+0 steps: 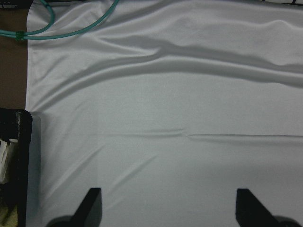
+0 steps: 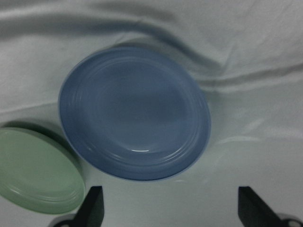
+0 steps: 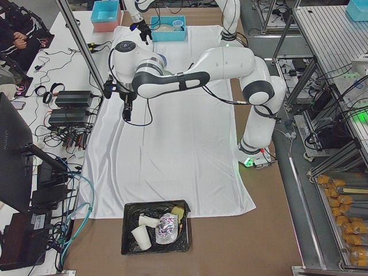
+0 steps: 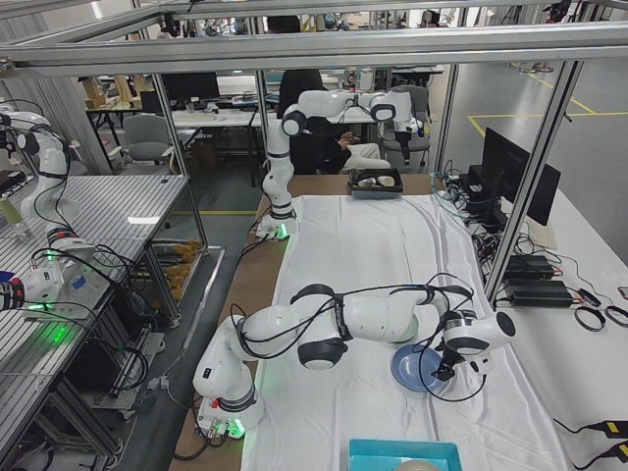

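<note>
My left gripper is open above the white cloth point(image 1: 170, 109), its fingers apart with nothing between them. My right gripper is open above a blue plate point(image 2: 135, 113); a green plate point(image 2: 35, 168) lies beside the blue one at the lower left of the right wrist view. A black bin point(image 3: 129, 227) at the near end of the cloth in the camera left view holds white cups, a foil package and a yellow item.
A blue tray point(image 4: 402, 444) with items sits at the other end of the cloth. Cables and electronics point(image 3: 69, 118) line the side desk, beside a monitor point(image 4: 515, 167). The middle of the cloth is clear.
</note>
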